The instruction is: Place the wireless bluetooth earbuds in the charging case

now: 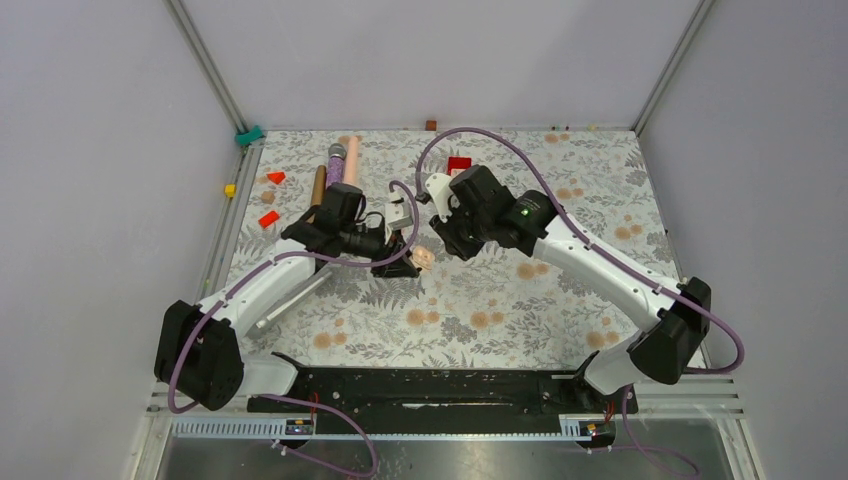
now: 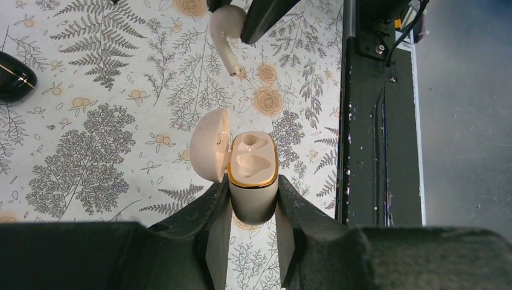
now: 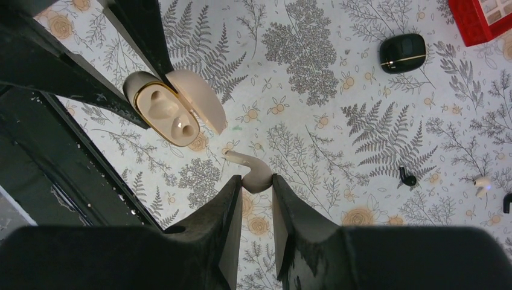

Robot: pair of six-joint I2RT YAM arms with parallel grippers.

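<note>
My left gripper is shut on the open white charging case (image 2: 251, 163), lid upright at its side, both wells empty. My right gripper is shut on a white earbud (image 3: 254, 171), stem sticking out toward the case. In the left wrist view this earbud hangs just above and beyond the case, apart from it. In the right wrist view the case sits up and left of the earbud. A second white earbud (image 3: 482, 186) lies on the patterned cloth at the right.
A black case (image 3: 402, 53), black earbud (image 3: 407, 178) and red box (image 3: 468, 27) lie on the cloth. Rods (image 1: 351, 160) and red blocks (image 1: 268, 218) are at the left. The cloth's front middle (image 1: 460, 330) is clear.
</note>
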